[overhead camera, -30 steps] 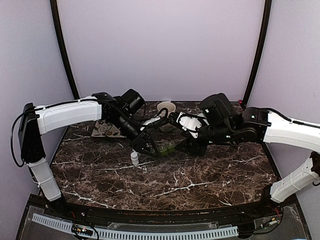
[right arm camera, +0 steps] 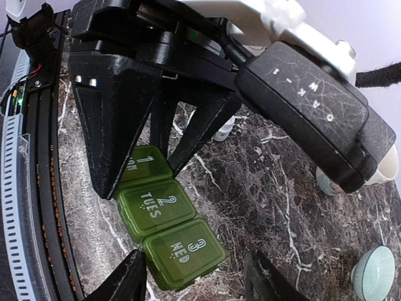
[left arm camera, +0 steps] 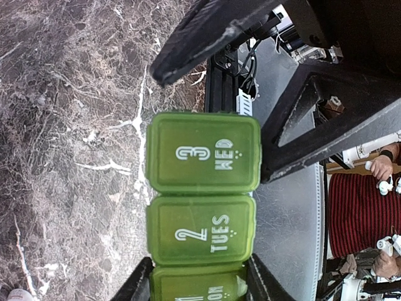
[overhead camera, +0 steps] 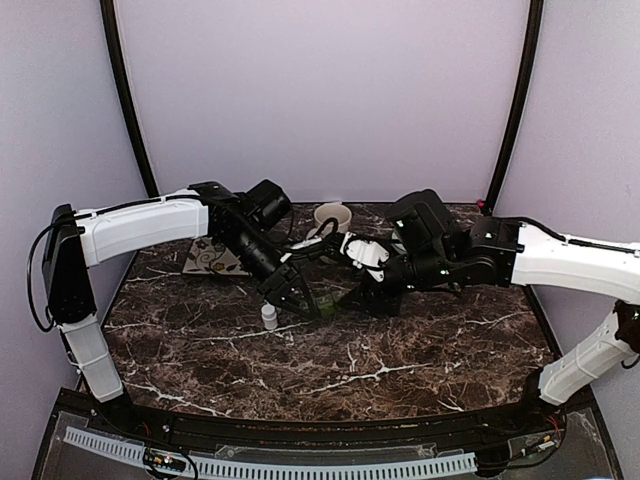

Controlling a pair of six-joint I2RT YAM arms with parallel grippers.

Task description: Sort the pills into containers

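A green pill organizer with compartments marked MON, TUES and WED is held off the table by my left gripper, shut on its MON end; in the right wrist view its lids point(right arm camera: 156, 207) look closed. My right gripper is part open at the WED end, with its fingertips close to that compartment; in the left wrist view one finger lies beside WED and the other stands apart from it. In the top view both grippers meet over the middle of the table, partly hiding the organizer point(overhead camera: 326, 306).
A white bottle point(overhead camera: 269, 316) stands left of the grippers. A white cup point(overhead camera: 331, 213) and a patterned mat point(overhead camera: 205, 258) are at the back. A pale cup point(right arm camera: 373, 273) appears at lower right of the right wrist view. The marble front area point(overhead camera: 330, 380) is clear.
My right gripper has shifted slightly left and down in the top view, closer to the left gripper. The left arm has moved very little.
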